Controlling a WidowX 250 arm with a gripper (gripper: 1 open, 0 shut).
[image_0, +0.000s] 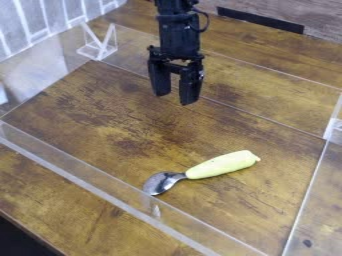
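A spoon with a pale yellow handle (221, 165) and a silver head lies on the wooden table at the lower middle, its head toward the lower left. My black gripper (175, 84) hangs in the upper middle, well behind and above the spoon, its fingers open and pointing down with nothing seen between them.
Clear plastic walls border the work area at the left, front and right (321, 200). A small clear plastic bracket (99, 45) stands at the back left. The wooden surface (107, 120) around the spoon is clear.
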